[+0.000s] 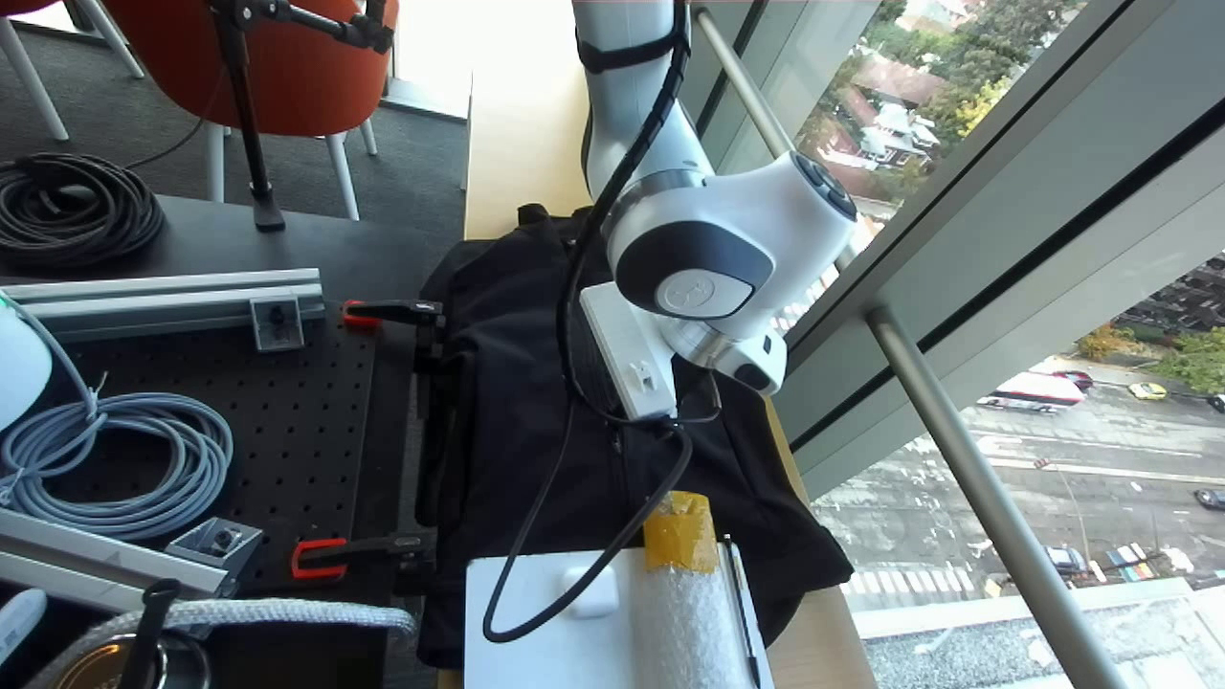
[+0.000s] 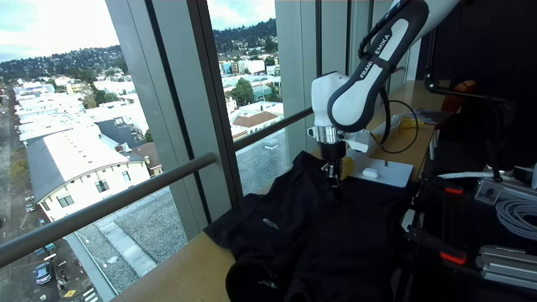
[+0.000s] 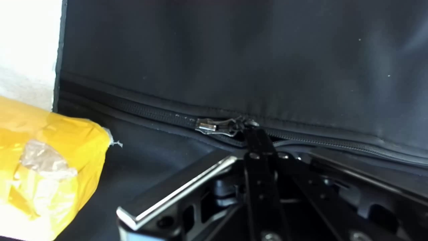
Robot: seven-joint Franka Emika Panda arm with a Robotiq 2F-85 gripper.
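Observation:
A black jacket [image 2: 362, 221] lies spread over the ledge, and its dark zipper [image 3: 156, 114] crosses the wrist view from left to right. On that track sits a metal zipper slider with its pull [image 3: 216, 126]. My gripper is shut, with its fingertips touching or very near the right end of the pull; whether the pull's end is pinched between them cannot be made out. From the side, the gripper [image 2: 334, 183] points down at the cloth. In exterior view 1 the arm hides the fingers.
A white board [image 1: 545, 655] carries a small white object [image 1: 591, 592] and a bubble-wrapped roll with yellow tape [image 1: 679, 534], close beside the gripper. Clamps [image 1: 362, 549] line the pegboard side. A window rail [image 2: 196, 163] runs along the other side.

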